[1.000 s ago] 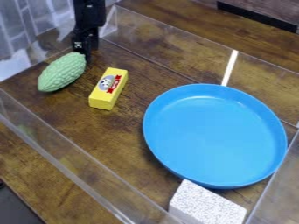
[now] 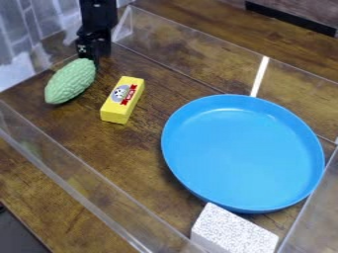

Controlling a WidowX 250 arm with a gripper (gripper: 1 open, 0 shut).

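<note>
My black gripper [image 2: 95,43] is at the top left, above and behind a green textured oblong object [image 2: 70,81], apart from it; its fingers are dark and small, and their state is hard to make out. A yellow box [image 2: 122,101] with a picture on its top lies just right of the green object. A large blue plate [image 2: 242,152] fills the right side of the tray.
Clear walls bound the wooden-floored area [image 2: 113,168]. A white speckled block [image 2: 234,231] sits at the bottom right. Bare floor is free at the lower left and upper middle.
My gripper has shifted slightly to the left at the top of the view. The objects on the floor stay in place.
</note>
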